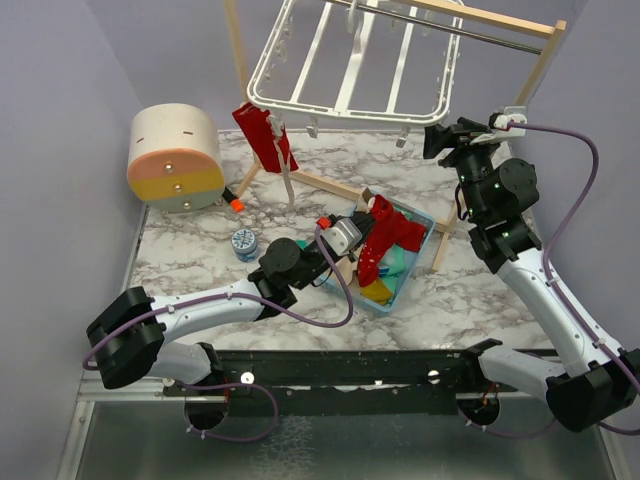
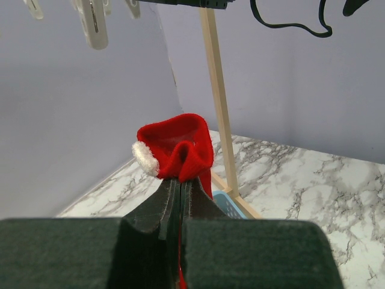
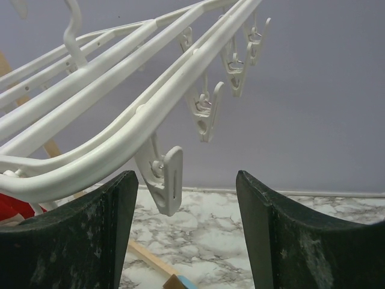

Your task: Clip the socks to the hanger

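A red sock with a white patch is pinched at the tips of my left gripper, which is shut; in the top view this red sock hangs over the bin. Overhead is the white hanger with clips along its frame. My right gripper stands open at the hanger's front right corner, just right of a clip. The right wrist view shows that clip in the gap between the fingers, nearer the left one, apparently untouched. Another red sock hangs at the hanger's front left corner.
A blue bin of coloured socks sits beneath the left gripper. A wooden stand carries the hanger. On the left are a round-topped box and a blue-lidded jar. The marble table's front right is clear.
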